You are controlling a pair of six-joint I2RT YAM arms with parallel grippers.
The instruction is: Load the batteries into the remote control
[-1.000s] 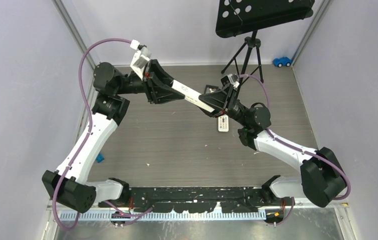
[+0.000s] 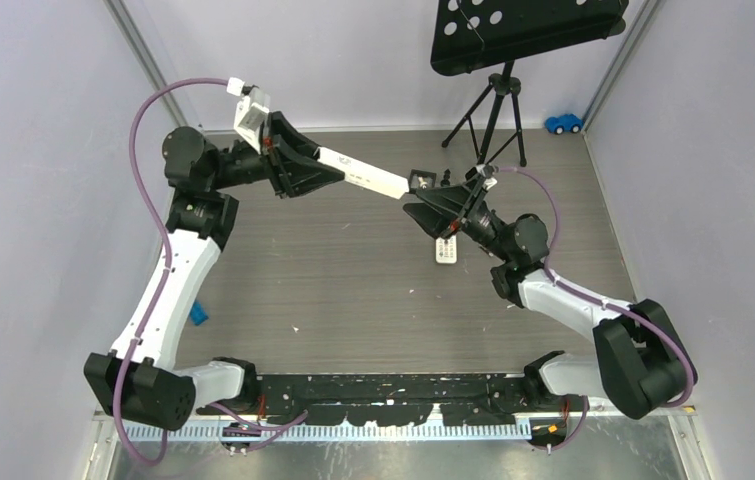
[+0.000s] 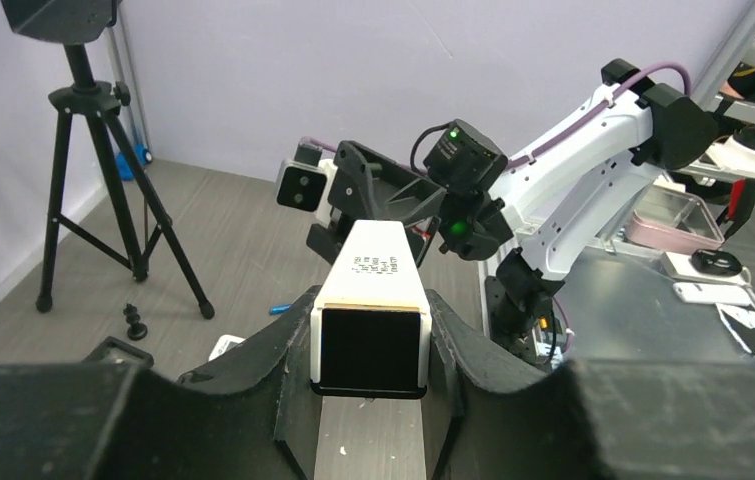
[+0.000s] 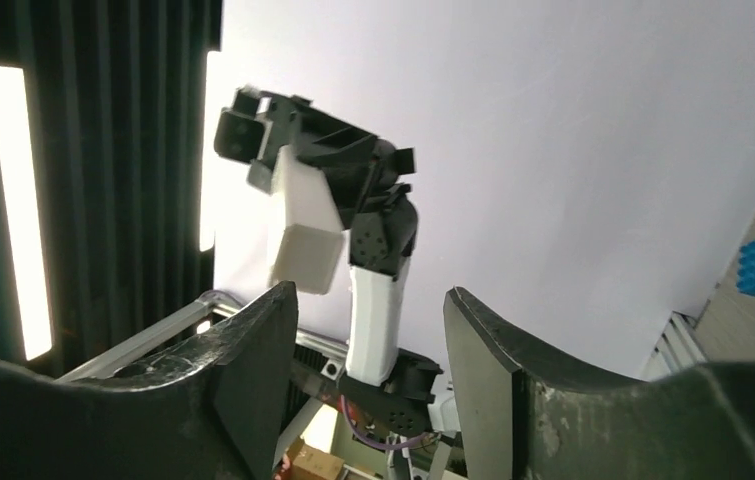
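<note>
A long white remote-like bar [image 2: 365,173] is held in the air by my left gripper [image 2: 327,165], which is shut on one end. In the left wrist view this bar [image 3: 373,262] shows small printed text on its upper face and a black end facing the camera. My right gripper stands open, nothing between its fingers; the bar [image 4: 303,215] appears beyond them, apart, with the left arm behind. On the table, partly hidden under the right gripper, lies a white remote with buttons [image 2: 446,250]. I cannot make out batteries for certain.
A small black tray [image 2: 422,180] sits near the back, with a dark knob-like piece [image 3: 134,322] beside it. Behind stands a black tripod stand [image 2: 498,110]. Blue toys [image 2: 564,123] lie toward the edges. The table's middle is clear.
The right gripper has opened and come off the bar's end. My left gripper has drawn back leftward, carrying the bar with it, and the right has shifted slightly right.
</note>
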